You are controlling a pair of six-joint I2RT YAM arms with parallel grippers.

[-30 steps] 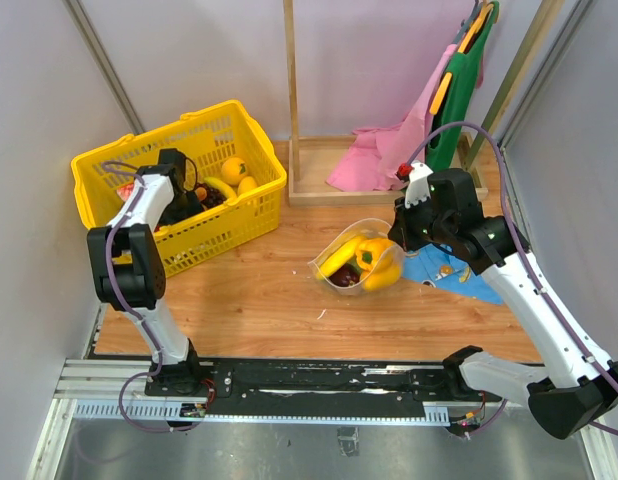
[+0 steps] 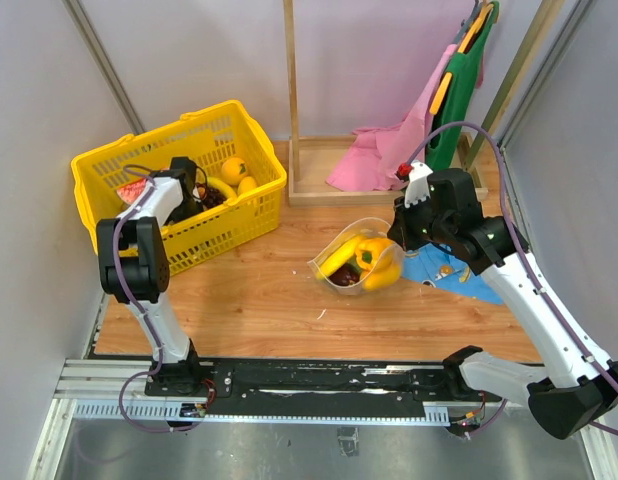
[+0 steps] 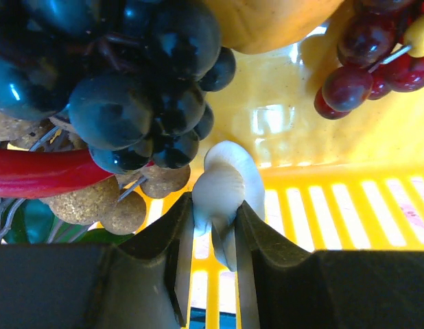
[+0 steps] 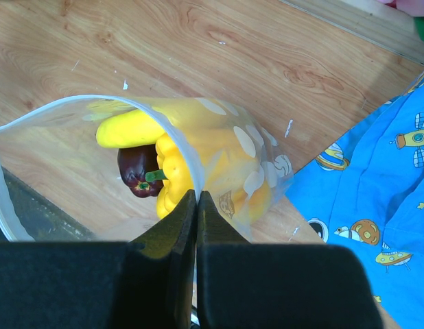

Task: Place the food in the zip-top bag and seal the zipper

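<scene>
The zip top bag [image 2: 359, 260] lies open on the table, holding a yellow banana-shaped food [image 4: 127, 129], a dark eggplant [image 4: 135, 168] and a yellow pepper [image 4: 172, 175]. My right gripper is shut at the bag's rim, pinching only thin plastic, if anything. In the yellow basket [image 2: 215, 226], my left gripper is shut on a small pale white item [image 3: 222, 185], likely a mushroom, beside black grapes [image 3: 112, 110], red grapes [image 3: 346, 88], a red chili [image 3: 40, 171] and a round orange food [image 3: 267, 17].
A wooden rack [image 2: 309, 197] with pink and green cloths stands at the back right. A blue patterned cloth [image 4: 363, 199] lies right of the bag. The table between basket and bag is clear.
My left arm has shifted slightly rightward inside the basket. The right arm and the bag have not visibly moved.
</scene>
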